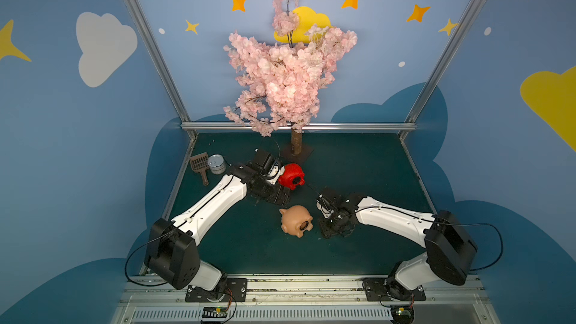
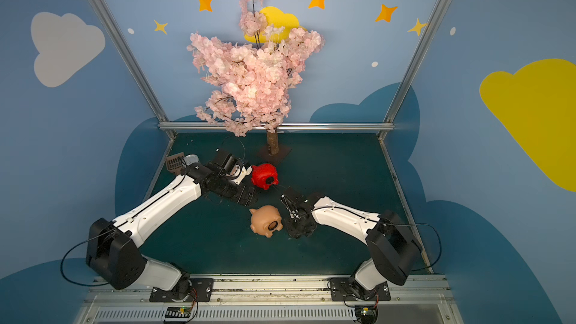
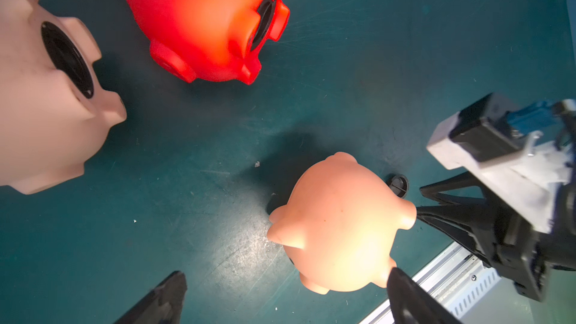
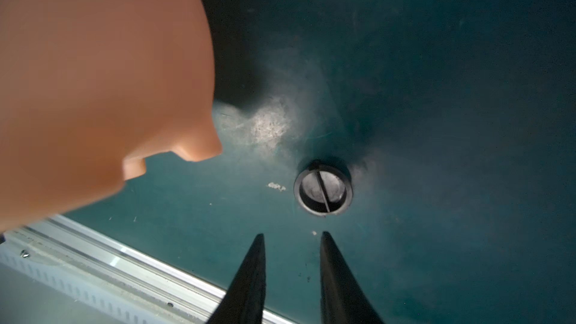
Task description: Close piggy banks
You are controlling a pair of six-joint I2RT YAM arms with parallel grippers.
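Note:
A tan piggy bank [image 1: 296, 220] lies on its side between the arms, a dark oval [image 1: 304, 225] on its underside; whether that is a hole or a plug I cannot tell. Close to it on the floor is a loose round black plug [image 4: 324, 189] with a crossbar. My right gripper has its fingers apart beside the plug, nothing between them. The left gripper is open and empty, above the floor near the tan pig. A red piggy bank [image 2: 264, 176] and a pale piggy bank [image 3: 36, 90] lie farther back, black ovals on their undersides.
A blossom tree [image 1: 296, 142] stands at the back, behind the red pig. At the back left are a slotted scoop [image 1: 199, 165] and a tin [image 1: 216, 163]. The floor at the back right is clear. A metal rail [image 4: 138, 270] borders the front edge.

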